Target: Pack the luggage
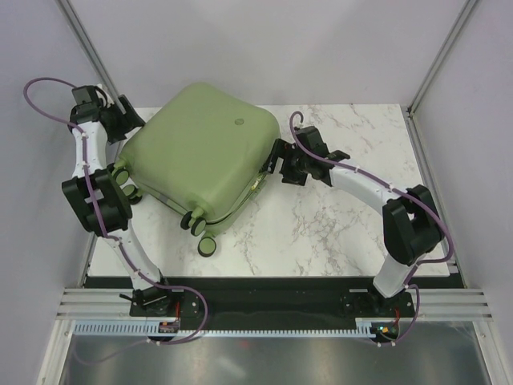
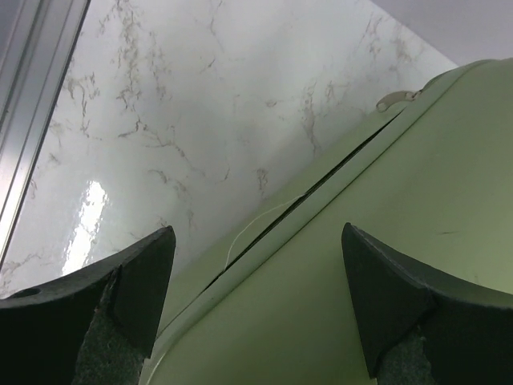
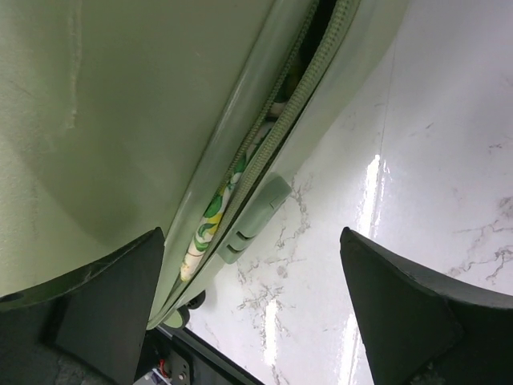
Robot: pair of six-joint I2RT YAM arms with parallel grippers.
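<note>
A large green suitcase [image 1: 204, 144] lies on its back on the marbled table, lid down, wheels toward the front left. Along its right side the zip [image 3: 272, 136] is undone, and patterned cloth [image 3: 210, 218] shows in the gap. My left gripper [image 1: 129, 117] is open at the suitcase's back left side; in its wrist view the seam [image 2: 296, 208] runs between the fingers, nothing gripped. By the right side, my right gripper [image 1: 282, 157] stands open, the zip edge and a grey-green tab [image 3: 255, 220] in view ahead of its fingers, neither held.
The marbled table [image 1: 353, 241] is bare to the right and front of the suitcase. Green wheels with black rims [image 1: 207, 245] stick out at its front. Walls with metal rails [image 1: 437, 68] bound the table.
</note>
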